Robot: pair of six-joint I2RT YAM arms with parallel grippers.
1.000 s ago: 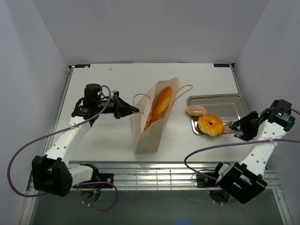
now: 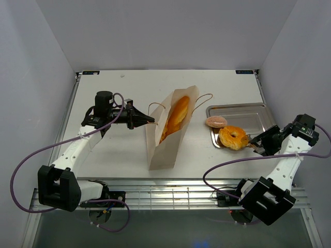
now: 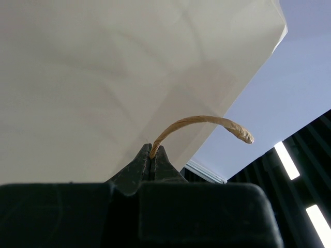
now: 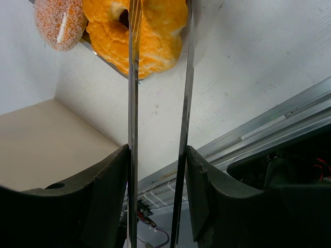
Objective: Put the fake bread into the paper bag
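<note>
In the top view the open paper bag (image 2: 164, 155) stands mid-table with a long golden loaf (image 2: 178, 113) inside. My left gripper (image 2: 154, 122) is shut on the bag's twisted handle (image 3: 199, 119), which rises from its fingertips in the left wrist view. A ring-shaped bread (image 2: 226, 137) and a pink, sugar-dusted bread (image 2: 216, 121) lie at the tray's left edge. My right gripper has its fingers wide apart, the two arms of metal tongs (image 4: 133, 103) between them. One tong arm lies over the ring bread near its hole, the other by its side.
The metal tray (image 2: 253, 121) is bare over its middle and right. A second bag handle (image 2: 202, 98) sticks out on the right. Clear table lies between bag and tray. A metal rail (image 2: 155, 194) runs along the front edge.
My right gripper has shifted slightly left and toward the front, bringing the tongs up to the ring bread. The left arm, bag and breads look about the same.
</note>
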